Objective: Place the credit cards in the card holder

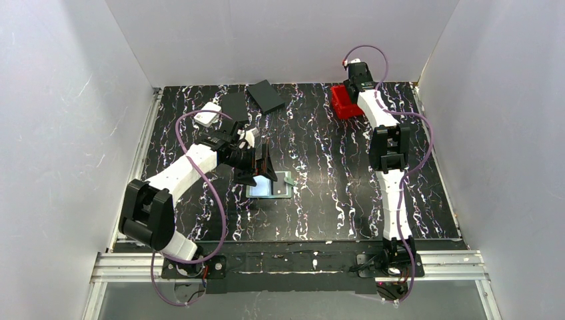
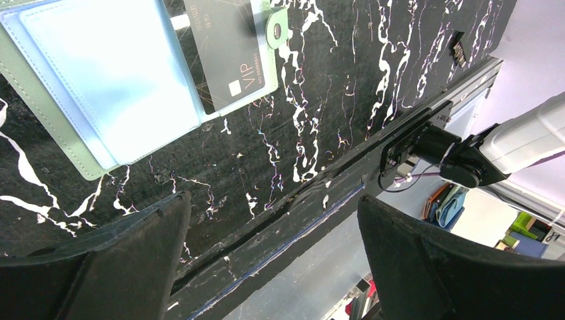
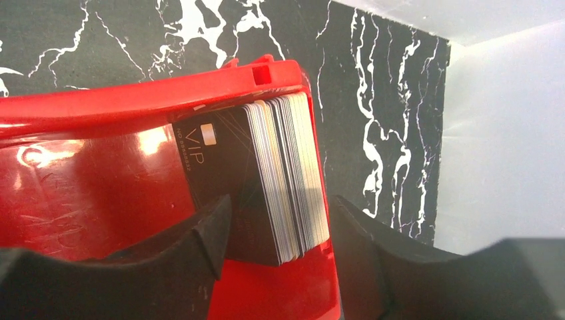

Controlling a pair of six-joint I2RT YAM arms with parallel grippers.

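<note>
The card holder (image 2: 70, 150), green-edged with pale blue pockets, lies open on the table beneath my left gripper. A dark grey VIP card (image 2: 230, 50) lies along its right half, beside the green snap tab (image 2: 276, 29). The left fingers are wide apart with only table between them. In the right wrist view, a stack of credit cards (image 3: 286, 173) leans at the end of a red box (image 3: 100, 193), a black VIP card (image 3: 220, 160) on its near face. My right gripper is partly open, its fingers to either side of the stack.
Two black flat pieces (image 1: 266, 97) and a white object (image 1: 208, 115) lie at the back left. Grey walls rise close behind and to the right of the red box. The middle of the table is clear.
</note>
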